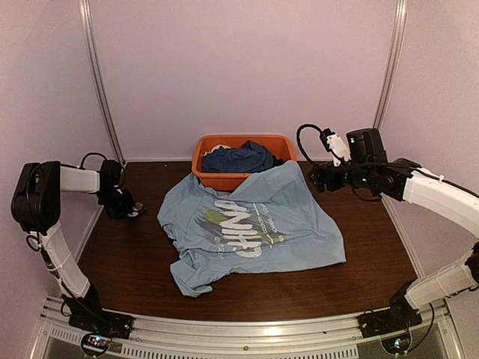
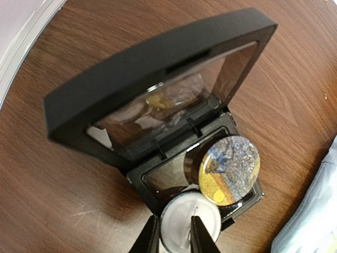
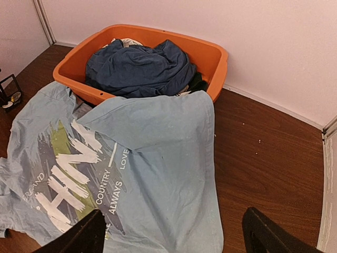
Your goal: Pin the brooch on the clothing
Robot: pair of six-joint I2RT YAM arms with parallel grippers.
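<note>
In the left wrist view, a round brooch shows its white back and thin pin at the bottom edge. My left gripper is shut on it, one finger crossing the disc. Just beyond stands a black case, lid raised, with a second disc in blue, grey and yellow leaning in it. The light blue shirt lies printed side up in the middle of the table. My right gripper hangs open above the shirt's right side, nothing between its fingers.
An orange bin with dark blue clothing stands at the back, and the shirt's upper edge reaches it. Bare brown table lies right of the shirt and in front of it.
</note>
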